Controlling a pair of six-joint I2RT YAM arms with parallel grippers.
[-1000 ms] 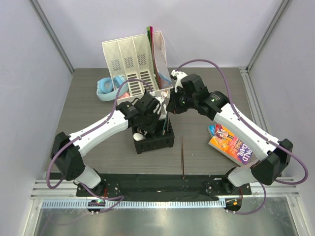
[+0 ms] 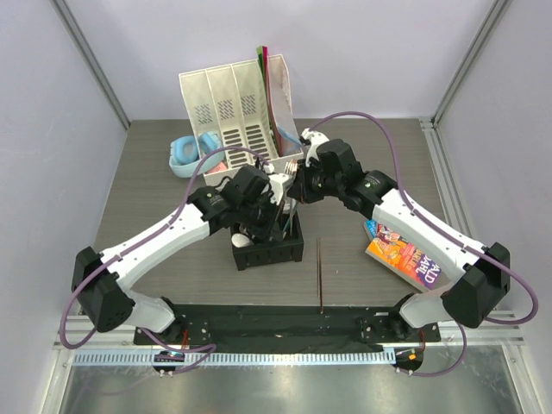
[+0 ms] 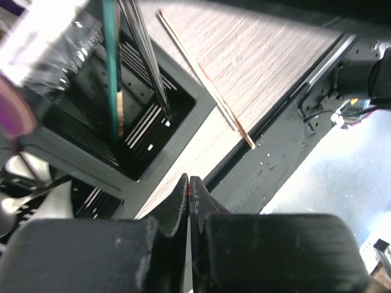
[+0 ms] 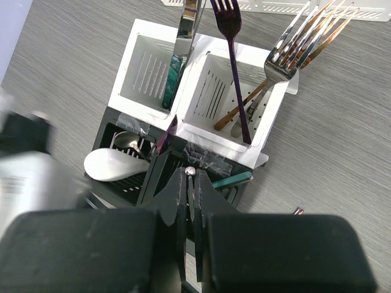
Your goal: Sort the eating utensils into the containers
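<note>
In the left wrist view my left gripper is shut, with nothing between its fingers, beside the black container [image 3: 153, 162]. Slim metal sticks [image 3: 143, 49] and a teal-handled utensil [image 3: 112, 67] reach down into one compartment. My right gripper is shut on a thin metal utensil, whose rounded silver end shows at the fingertips; the rest of it is hidden. Behind the black container stands a white one [image 4: 177, 125], holding a purple fork [image 4: 233, 46], silver forks [image 4: 281, 68] and a knife [image 4: 185, 33]. A white spoon [image 4: 110, 165] lies in the black container.
A pair of copper-coloured metal chopsticks [image 2: 319, 272] lies on the table, right of the black container. Farther right is a colourful box [image 2: 405, 254]. Blue headphones [image 2: 183, 166] and an upright cream rack [image 2: 226, 99] stand behind. Both arms crowd close together over the containers.
The left arm has shifted and its gripper stands lower and nearer the front over the black container. The right arm has dipped slightly. The black container has shifted a little to the left.
</note>
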